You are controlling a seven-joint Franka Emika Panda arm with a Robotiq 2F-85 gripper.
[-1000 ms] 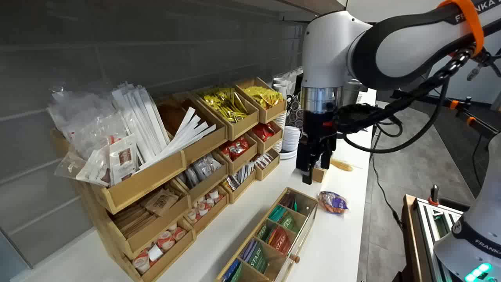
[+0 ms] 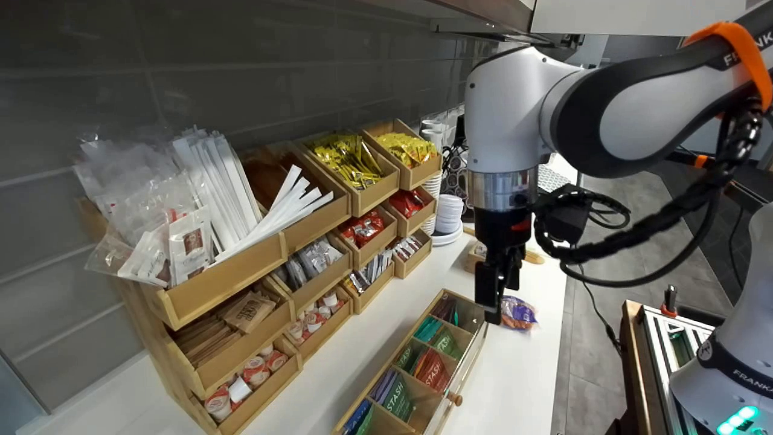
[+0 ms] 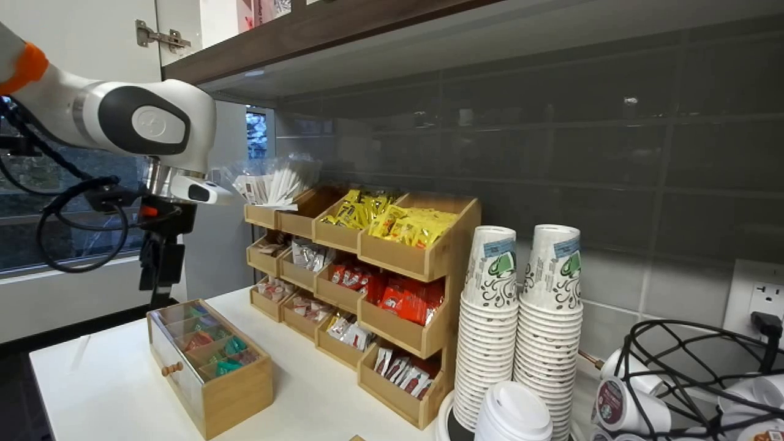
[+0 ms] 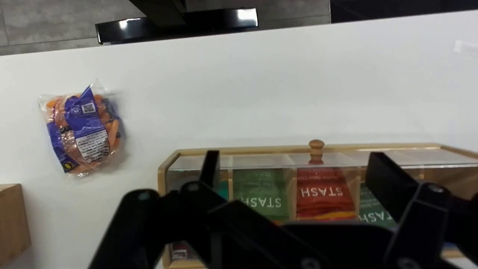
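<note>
High over the counter, my gripper (image 2: 494, 308) points downward with nothing held. Its two fingers stand wide apart in the wrist view, one dark fingertip (image 4: 209, 166) at the left and the other at the right. Beneath them lies a wooden tea box (image 4: 166, 172) with a clear front panel and a round knob (image 4: 316, 144). Green tea packets (image 4: 260, 190) and red tea packets (image 4: 323, 192) fill its compartments. A bag of carrots (image 4: 85, 130) rests on the counter, apart from the box. My gripper hides part of the box in the wrist view.
A tiered wooden rack (image 3: 397, 323) of condiments and packets stands along the wall. Stacked paper cups (image 3: 486, 345) and a wire basket (image 3: 632, 367) are beside it. White counter (image 4: 278, 94) lies bare between the box and the front edge.
My gripper has come lower and shifted a little right in exterior view 1, now overlapping the view of the carrot bag's left edge. The box, bag and rack have stayed put.
</note>
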